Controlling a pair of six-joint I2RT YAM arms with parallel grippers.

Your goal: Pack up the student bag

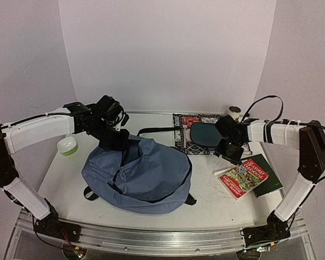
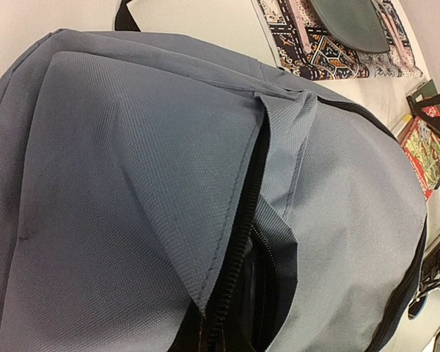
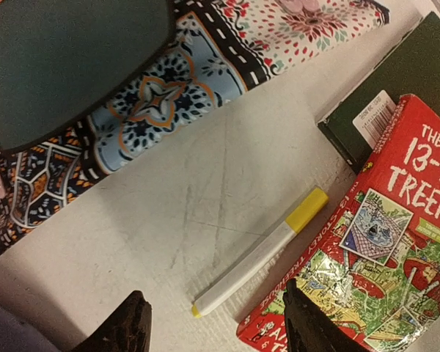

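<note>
The blue-grey bag (image 1: 157,181) lies on the table with its zipped opening gaping; its fabric fills most of the left wrist view. At the opening's edge, my left gripper is shut on the zip-lined cloth, its fingertips dark and partly cut off by the frame. My right gripper stands open with nothing between its fingers, above the table by the books. A white marker with yellow ends (image 3: 257,257) lies ahead of those fingers. Beside it, a red Treehouse book (image 3: 374,242) partly covers a dark green book (image 3: 385,88).
A patterned cloth (image 3: 161,95) lies behind, with a dark green-grey case (image 3: 73,66) on it. A green-and-white bowl (image 1: 67,145) stands left of the bag. A dark-lidded container (image 1: 234,111) stands at the back right. Bare table separates bag and books.
</note>
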